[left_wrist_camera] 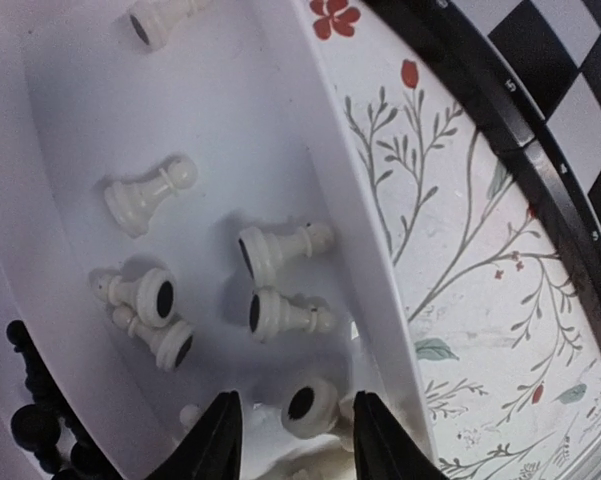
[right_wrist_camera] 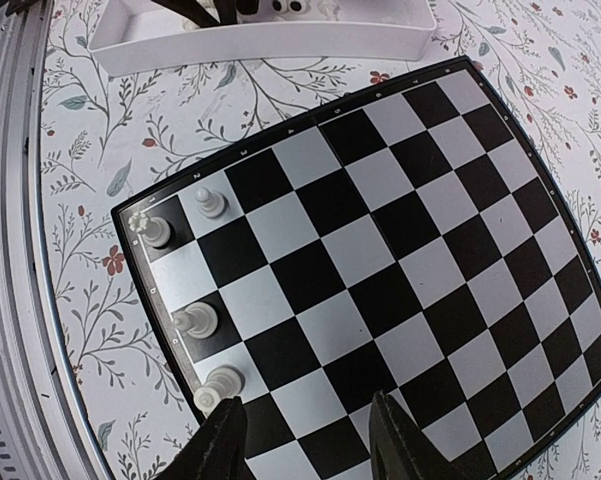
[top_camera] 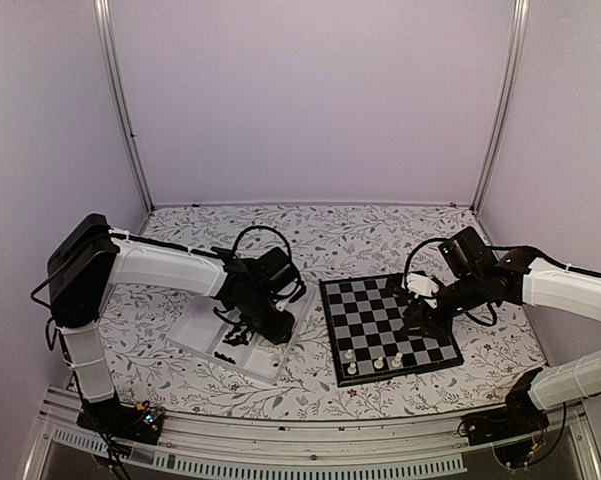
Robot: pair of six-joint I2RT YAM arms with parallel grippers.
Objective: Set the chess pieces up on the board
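Observation:
The chessboard (top_camera: 327, 312) lies right of the white tray (top_camera: 272, 380). Several white pieces stand along one board edge in the right wrist view: a pawn (right_wrist_camera: 211, 203), a corner piece (right_wrist_camera: 155, 232), another piece (right_wrist_camera: 197, 320) and a taller one (right_wrist_camera: 220, 388). My left gripper hangs over the tray's white compartment, fingers apart. Just beyond its fingertips lies a white piece (left_wrist_camera: 311, 408) on its side; nothing shows held. Other white pawns (left_wrist_camera: 148, 194) lie loose there. Above the board my right gripper has its fingers apart and empty.
Black pieces (left_wrist_camera: 37, 427) lie in the neighbouring compartment, behind a tray divider (left_wrist_camera: 75, 370). The tray's side wall (left_wrist_camera: 365, 210) rises close to my left gripper. Most board squares are empty, and patterned tabletop separates tray and board.

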